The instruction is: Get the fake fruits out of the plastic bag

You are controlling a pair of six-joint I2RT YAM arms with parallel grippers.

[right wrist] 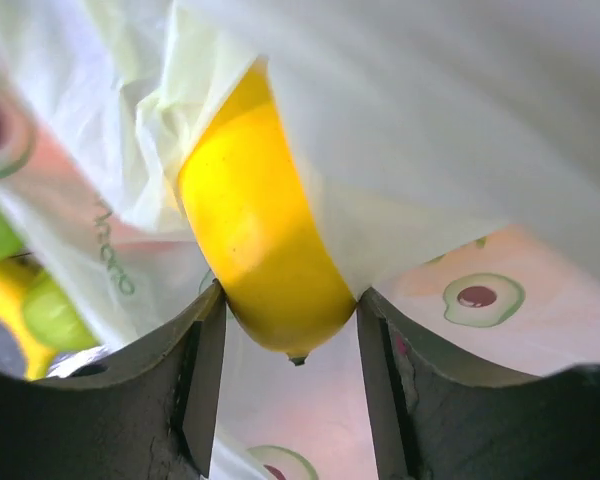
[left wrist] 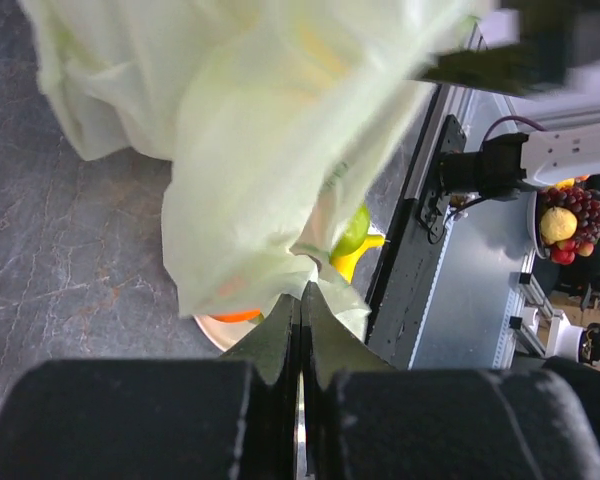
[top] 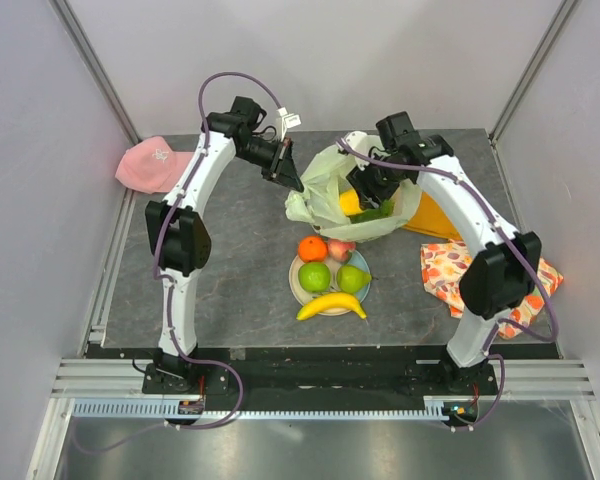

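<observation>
The pale plastic bag [top: 320,200] stands lifted and open at the back centre. My left gripper is shut on its edge. My right gripper is inside the bag, its fingers either side of a yellow fruit [right wrist: 250,200], part open; a green item shows below it in the top view. Outside, a plate [top: 298,290] holds an orange [top: 312,249], a peach [top: 338,250], green apple [top: 314,277], pear [top: 351,279] and banana [top: 330,304].
An orange cloth [top: 431,220] lies right of the bag, a patterned cloth [top: 445,270] at front right, a pink cap [top: 152,167] at back left. The table's left middle is clear.
</observation>
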